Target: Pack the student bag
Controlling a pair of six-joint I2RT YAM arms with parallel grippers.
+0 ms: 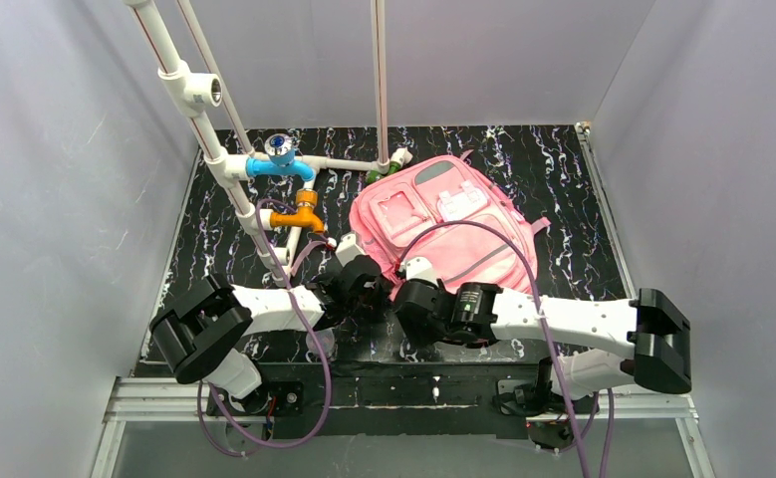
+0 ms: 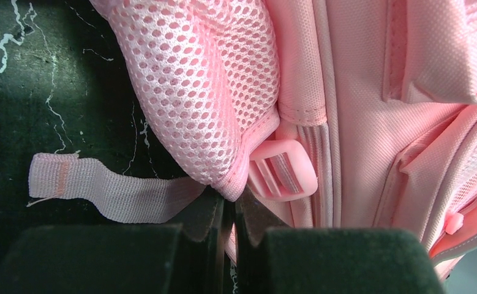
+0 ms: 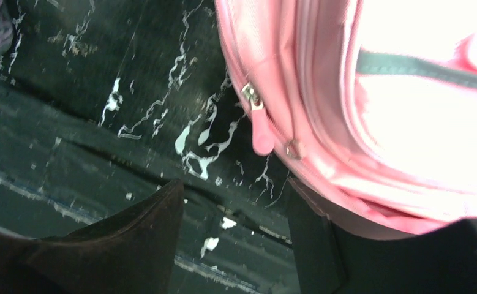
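A pink backpack (image 1: 443, 219) lies on the black marble counter, pockets and zips facing up. In the left wrist view my left gripper is shut on the lower edge of the pink mesh side pocket (image 2: 187, 92), beside a plastic buckle (image 2: 285, 171) and a loose strap (image 2: 95, 184). My right gripper is partly open over the counter beside the bag's bottom edge, near a zip puller (image 3: 261, 128), with nothing between its fingers. In the top view both grippers are largely hidden by their arms.
White pipes with blue (image 1: 274, 167) and orange (image 1: 299, 217) fittings stand left of the bag. A clear container (image 1: 320, 347) sits near the left arm's base. Bare counter (image 1: 573, 269) lies to the right; grey walls enclose the area.
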